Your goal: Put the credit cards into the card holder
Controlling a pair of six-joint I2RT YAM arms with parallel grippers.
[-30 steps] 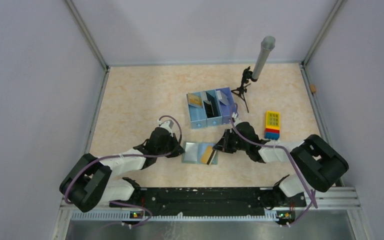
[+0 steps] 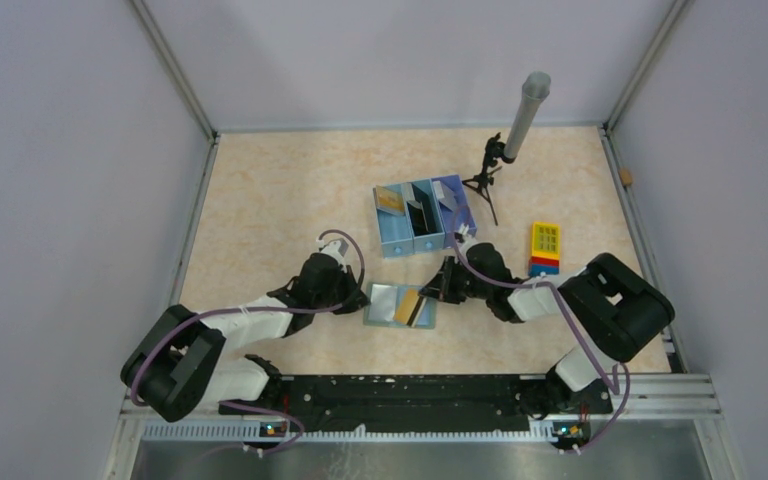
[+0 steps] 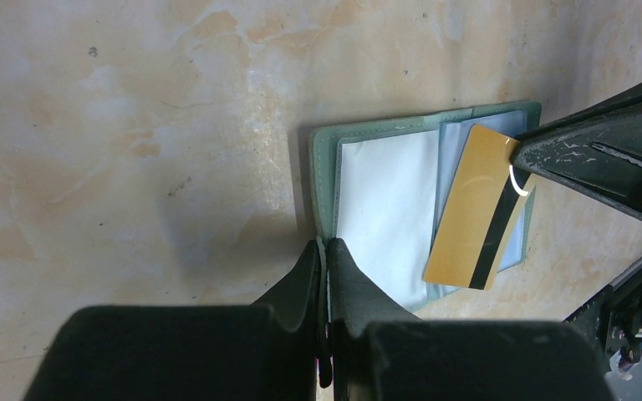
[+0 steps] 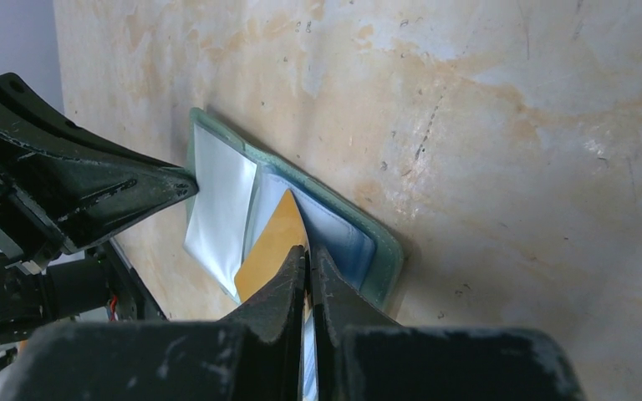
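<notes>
A green-edged card holder [image 3: 384,209] lies opened flat on the table, with a white left panel and pale blue right panel. My left gripper is shut on its left edge. The gold card [image 3: 460,213] with a black stripe lies tilted over the right panel. My right gripper is shut on the card's edge, which runs in between its fingertips. In the left wrist view one right finger [image 3: 585,154] covers the card's upper right corner. Whether any part of the card is inside a pocket, I cannot tell.
Behind the holder stands a blue and purple compartment box [image 2: 396,240] with several cards in it. A microphone on a small tripod [image 2: 490,165] is beside it. Yellow, red and blue blocks [image 2: 545,245] sit at the right. The table's left side is clear.
My right gripper has shifted slightly left, and the gold card has moved left with it across the holder. The left arm and the holder have stayed in place.
</notes>
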